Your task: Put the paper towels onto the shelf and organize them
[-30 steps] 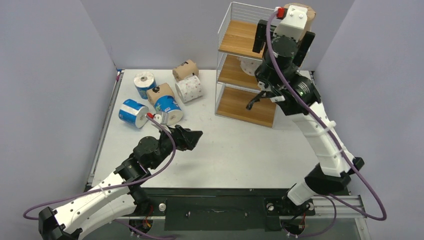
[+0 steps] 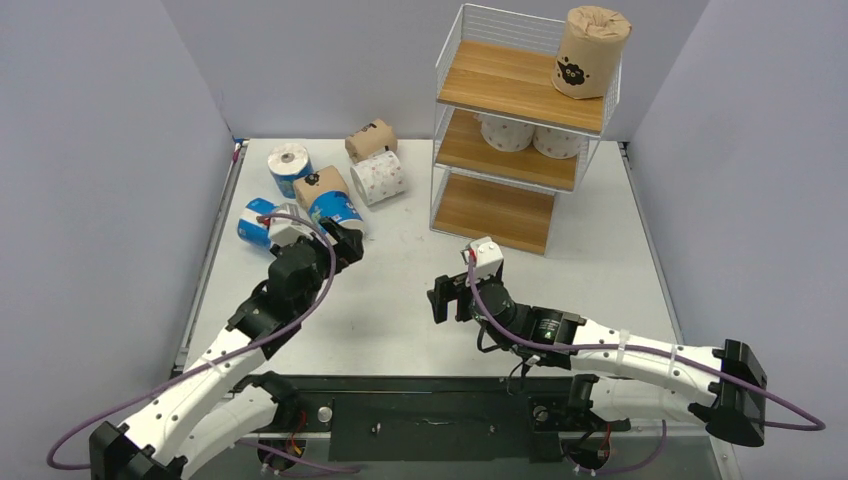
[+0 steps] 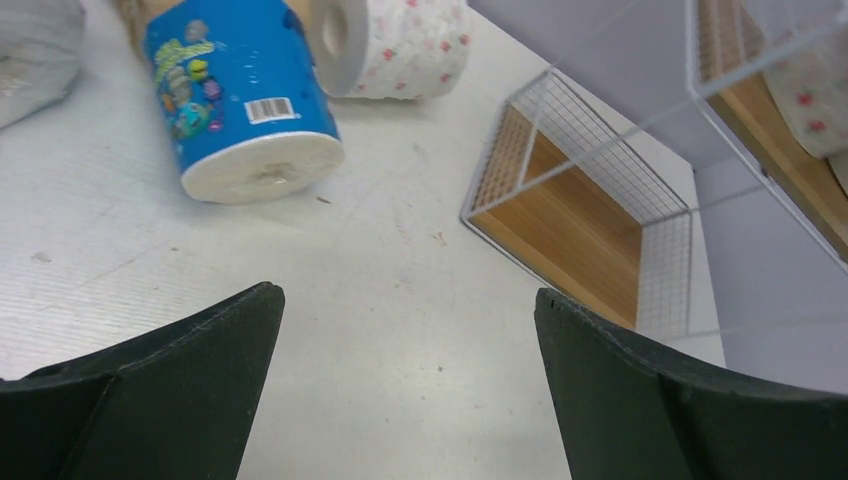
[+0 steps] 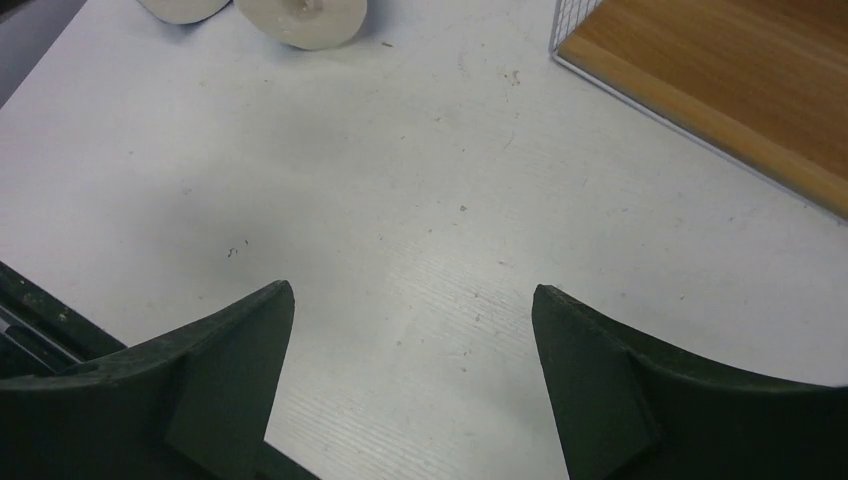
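Note:
A brown-wrapped towel roll stands on the shelf's top board, and two white dotted rolls sit on the middle board. Loose rolls lie at the back left of the table: blue-wrapped, brown and white dotted. My left gripper is open just in front of and above this cluster, nothing between its fingers. My right gripper hangs over the table in front of the shelf, empty, its fingers apart.
The three-tier wire shelf stands at the back right, its bottom board bare. The table's front middle is clear. Walls bound both sides.
My right arm has swung down from the shelf's top to over the table, uncovering the roll there. My left gripper has moved back and left toward the rolls.

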